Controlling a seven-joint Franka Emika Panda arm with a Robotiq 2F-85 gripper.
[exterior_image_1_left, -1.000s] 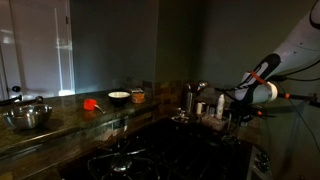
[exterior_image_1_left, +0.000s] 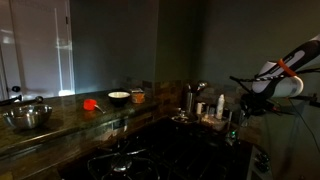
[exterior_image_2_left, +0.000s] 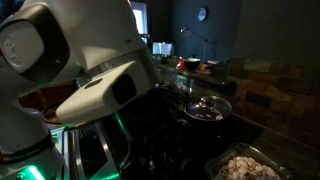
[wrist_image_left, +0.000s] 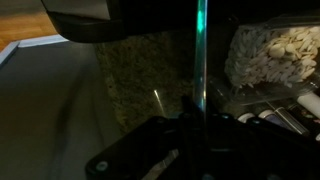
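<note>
In the wrist view, my gripper is shut on a long, narrow strip (wrist_image_left: 201, 50) with a green sheen, which extends up out of the picture. What kind of object it is cannot be made out. Exterior view 1 has the gripper (exterior_image_1_left: 246, 106) at the right, above the far end of the dark stove, with a green glint below it. The arm's large white body fills the left of exterior view 2, where the fingertips cannot be made out. A clear container (wrist_image_left: 272, 58) of pale, flat pieces lies to the right of the strip in the wrist view.
A lidded pan (exterior_image_2_left: 208, 108) sits on the dark stove. Bottles (exterior_image_1_left: 220, 106) and utensils stand against the back wall. On the left ledge are a metal bowl (exterior_image_1_left: 28, 116), a red cup (exterior_image_1_left: 90, 104) and a pale-topped dish (exterior_image_1_left: 119, 97). The room is dim.
The arm and gripper have moved to the right in exterior view 1. A green glint now shows beneath the gripper. The items on the ledge and stove look unmoved.
</note>
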